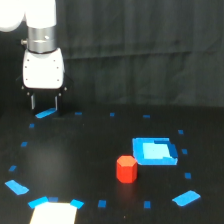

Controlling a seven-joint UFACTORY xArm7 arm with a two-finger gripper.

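A red block (126,169) with a hexagonal outline stands on the dark table, right of the middle. Just behind it and to its right lies a small square container (142,141) with a blue rim and a whitish inside. At the far left, my gripper (45,101) hangs pointing down, well away from both. Its two thin fingers (33,101) are apart, with a piece of blue tape on the table visible between them.
Blue tape pieces (16,187) mark the table in several places, with another strip (186,198) at the right. A pale object (53,213) is cut off by the bottom edge. Mid-table left of the block is clear; a dark curtain (140,60) hangs behind.
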